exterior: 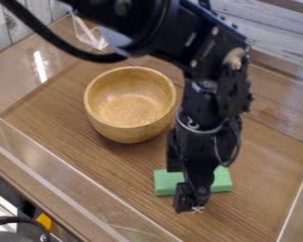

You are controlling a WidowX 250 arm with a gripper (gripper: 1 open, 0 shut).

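Observation:
My black gripper (189, 180) is low over the green block (167, 185) on the wooden table (79, 161), its fingers open and reaching down around the block's middle. The block's ends show on either side; whether the fingers touch it is unclear.
A tan wooden bowl (114, 99) stands behind and left of the gripper. A clear plastic rail runs along the left and front. The table's right side is free.

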